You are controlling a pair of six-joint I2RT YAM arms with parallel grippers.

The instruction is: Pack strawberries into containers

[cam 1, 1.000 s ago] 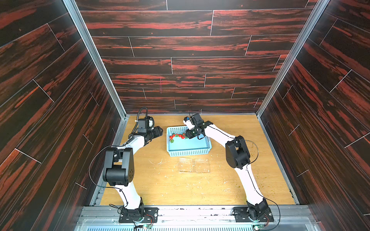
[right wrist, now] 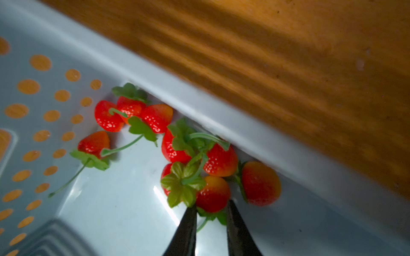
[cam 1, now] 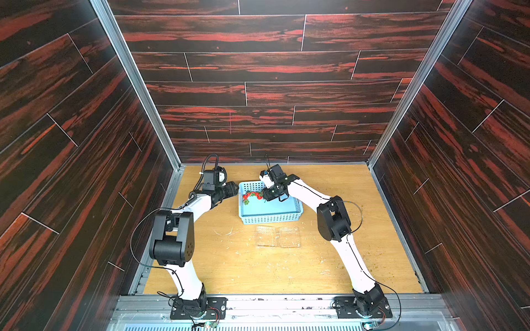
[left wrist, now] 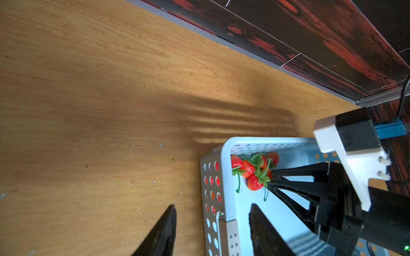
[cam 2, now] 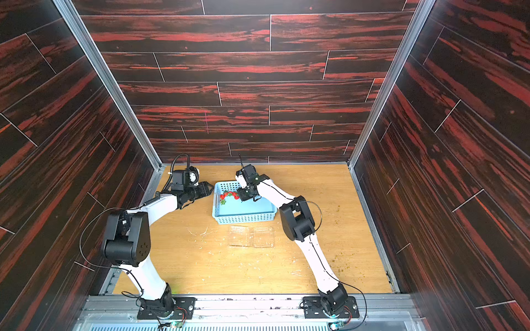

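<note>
Several red strawberries (right wrist: 260, 183) with green leaves lie in a cluster along one wall of the light blue basket (cam 1: 270, 219). In the right wrist view, my right gripper is over the basket with its fingertips slightly apart, close by an orange-red strawberry (right wrist: 213, 194) and its leaves. Whether the fingers touch it is unclear, and no fruit is clearly gripped. My left gripper hangs to the left of the basket, fingers wide apart and nothing held. In front of the basket sits a clear plastic container (cam 1: 277, 236) with two halves.
The basket's perforated end wall (left wrist: 212, 192) rises near my left gripper. My right arm (cam 1: 312, 197) reaches across the basket's right side. Bare wooden tabletop (cam 1: 232, 264) is otherwise free in front and on the left.
The right gripper has moved left over the basket, closer to the strawberry cluster, now covering its right end in the top left view. The left gripper has shifted slightly right, towards the basket.
</note>
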